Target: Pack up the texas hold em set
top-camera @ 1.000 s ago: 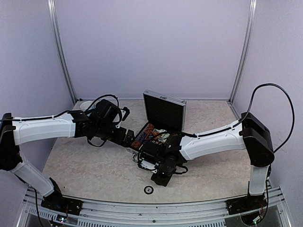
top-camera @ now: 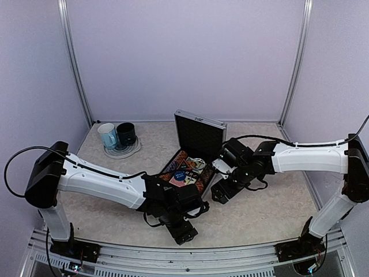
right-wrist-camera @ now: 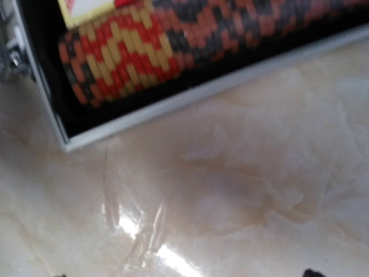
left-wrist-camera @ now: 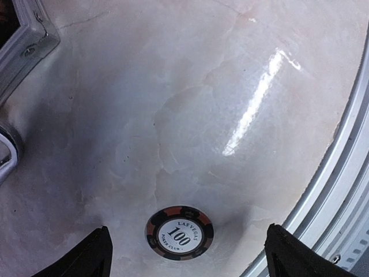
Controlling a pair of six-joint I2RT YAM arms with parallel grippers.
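Observation:
A black poker chip marked 100 (left-wrist-camera: 180,233) lies flat on the table, low in the left wrist view. My left gripper is part open above it, its dark fingers (left-wrist-camera: 86,254) on either side and apart from the chip; in the top view this gripper (top-camera: 183,234) hides the chip. The silver case (top-camera: 200,138) stands with its lid up, chips and cards inside. Its row of red, yellow and dark chips (right-wrist-camera: 121,55) fills one side. Beside the case hangs my right gripper (top-camera: 219,195), open, with only bare table between its fingertips in the right wrist view.
A light blue mug (top-camera: 107,136) and a black mug (top-camera: 126,134) stand on clear saucers (top-camera: 122,153) at the back left. The metal rail (top-camera: 173,252) bounds the front edge. Right of the case the tabletop (top-camera: 277,213) is clear.
My left gripper has swung forward and right from beside the case to over the loose chip. The right arm has drawn back to the right, away from the case's front.

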